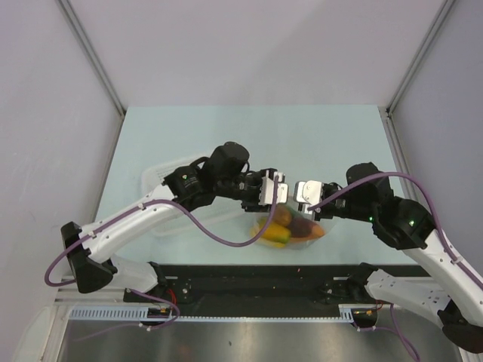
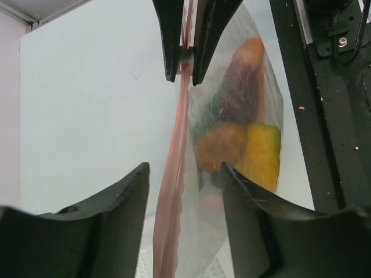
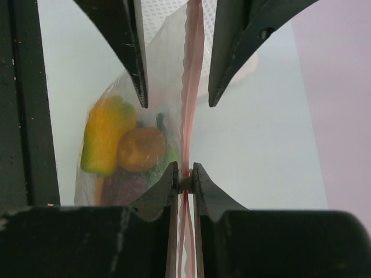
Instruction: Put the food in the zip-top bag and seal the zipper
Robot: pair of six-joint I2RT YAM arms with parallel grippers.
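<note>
The clear bag holds a yellow pepper, a brown round item and longer orange-brown and dark pieces. Its pink zipper strip runs upright through both wrist views. My right gripper is shut on the zipper, pinching it beside the food. My left gripper stands open around the strip, its fingers apart on either side, a short way from the right one. In the top view both grippers hang over the bag, close together.
A white perforated tray lies at the left, partly under the left arm. The back of the pale table is clear. A dark edge runs along the front.
</note>
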